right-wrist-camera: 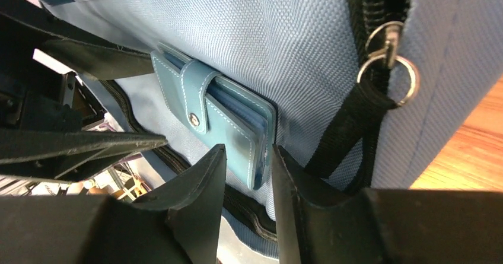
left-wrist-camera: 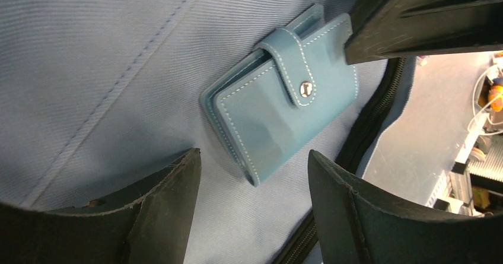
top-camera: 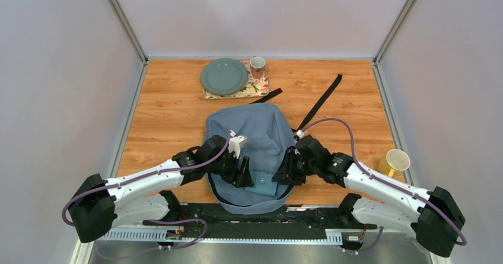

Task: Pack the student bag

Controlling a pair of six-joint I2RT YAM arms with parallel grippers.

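The blue wallet, closed by a strap with a metal snap, lies on the open grey-blue backpack near its front zipper. From the left, my left gripper reaches to the wallet's edge, its fingers apart. My right gripper comes in from the opposite side, also open, with a narrower gap. In the left wrist view a dark right-hand finger overlaps the wallet's far end. The left gripper's fingers flank the wallet's other end in the right wrist view. Neither gripper visibly grips it.
At the back, a green plate and a patterned cup stand on a floral tray. A yellow mug is beside the right arm. Black straps trail behind the bag. Bare wood lies at either side.
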